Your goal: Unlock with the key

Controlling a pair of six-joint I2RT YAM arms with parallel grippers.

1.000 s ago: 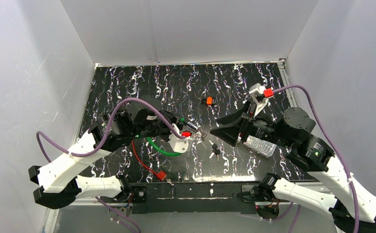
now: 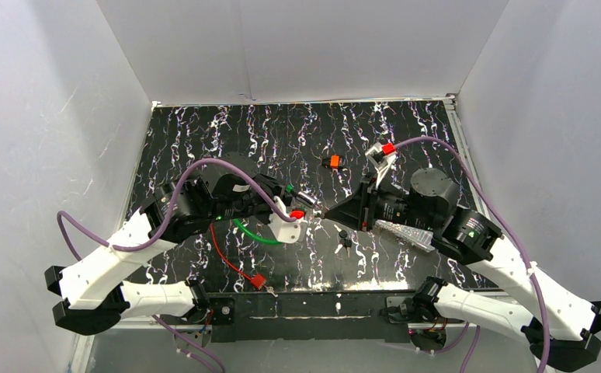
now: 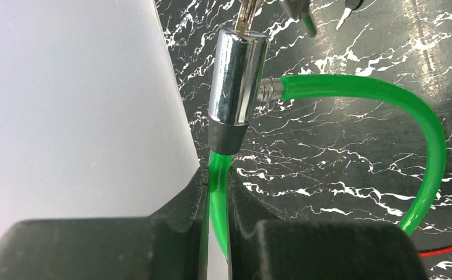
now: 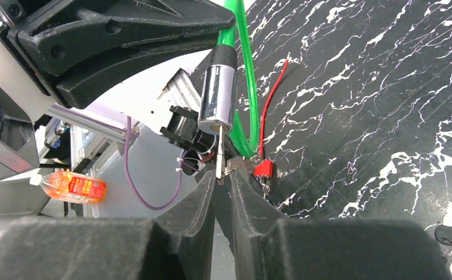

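Observation:
The green cable lock (image 3: 232,81) has a chrome cylinder and a green cable. My left gripper is shut on that cable, just past the black collar. A key (image 4: 221,151) stands in the cylinder's end face, seen nearly edge-on in the right wrist view. At the key's outer end are the tips of my right gripper, a narrow gap between them. The key's head and a small ring lie at this gap; whether the fingers press on the key is unclear. In the top view, the right gripper (image 2: 325,214) points left at the lock.
Loose keys (image 2: 344,239) lie on the dark marbled table below the grippers. A red lock (image 2: 258,281) with a red cable is at the front left, an orange and black lock (image 2: 333,162) farther back. A clear case (image 2: 408,233) sits under the right arm.
My right gripper has moved left to the key, and its fingers have drawn closer together. The left gripper and the lock have stayed in place.

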